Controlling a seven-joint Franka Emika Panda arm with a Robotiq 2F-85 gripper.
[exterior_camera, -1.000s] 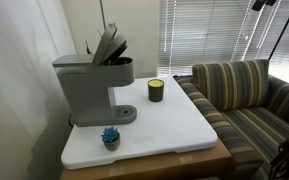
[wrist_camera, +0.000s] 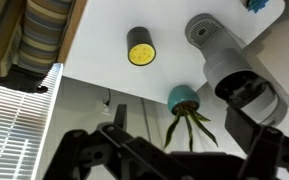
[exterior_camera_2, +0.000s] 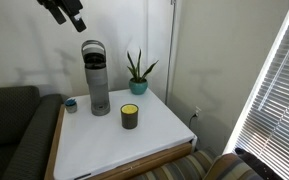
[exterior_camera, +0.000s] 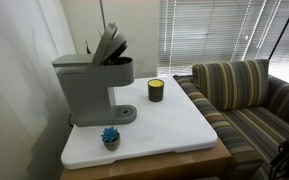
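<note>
A grey coffee maker (exterior_camera: 91,88) with its lid raised stands on the white tabletop (exterior_camera: 164,132). To its right is a yellow candle in a dark jar, upright and apart from it. A small pot with a blue succulent (exterior_camera: 111,138) sits near the front edge. High above the table in exterior view 2 is my gripper (exterior_camera_2: 68,18), open and touching nothing. The wrist view looks down past its spread fingers (wrist_camera: 246,135) at the candle and the coffee maker (wrist_camera: 234,68).
A potted snake plant (exterior_camera_2: 138,75) in a teal pot stands behind the coffee maker and candle. A striped armchair (exterior_camera: 234,86) adjoins one side of the table, and a dark sofa (exterior_camera_2: 11,125) lies past another. The front of the tabletop is mostly clear.
The table's objects have not moved.
</note>
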